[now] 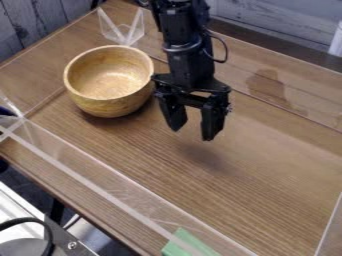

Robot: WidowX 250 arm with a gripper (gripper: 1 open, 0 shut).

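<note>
The black gripper (194, 112) hangs over the middle of the wooden table (241, 180), its two fingers apart and nothing visible between them. A round wooden bowl (107, 70) stands to its left, on the upper left part of the table.
Clear plastic barriers run along the left and right edges. A green object (187, 243) lies at the front edge. The table's middle and right are clear. A white wall stands behind, and cables hang at the bottom left, off the table.
</note>
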